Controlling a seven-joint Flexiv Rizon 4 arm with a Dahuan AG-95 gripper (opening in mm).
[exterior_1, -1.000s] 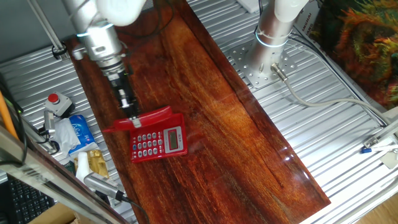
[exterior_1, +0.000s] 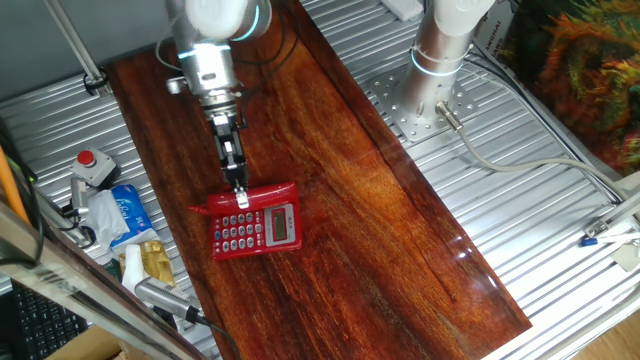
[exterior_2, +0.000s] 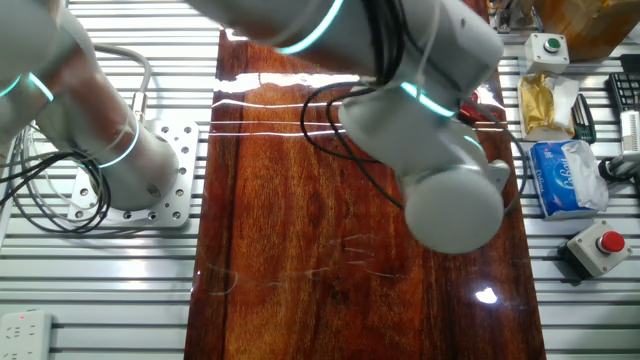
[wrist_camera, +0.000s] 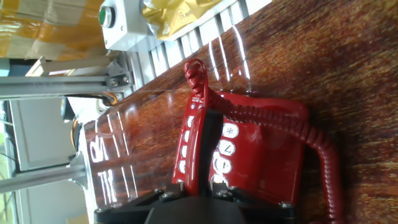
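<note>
A red desk telephone (exterior_1: 256, 236) with grey keys and a small display lies on the wooden table. My gripper (exterior_1: 241, 199) is shut around the middle of its red handset (exterior_1: 270, 195). The handset runs along the upper edge of the telephone, over its cradle side; whether it touches the base, I cannot tell. In the wrist view the handset (wrist_camera: 193, 146) points away from my gripper, beside the keys of the telephone base (wrist_camera: 273, 165). A coiled red cord (wrist_camera: 277, 118) crosses the base. In exterior view 2 the arm hides most of this.
Left of the table are a red-button box (exterior_1: 95, 168), a blue tissue pack (exterior_1: 130, 215) and a gold packet (exterior_1: 157, 262). My arm's base (exterior_1: 420, 105) stands at the right. Most of the wooden table (exterior_1: 370, 250) is clear.
My gripper and the handset have moved right and slightly down in exterior view 1. The handset now lines up more closely with the telephone's upper edge. The base has stayed put.
</note>
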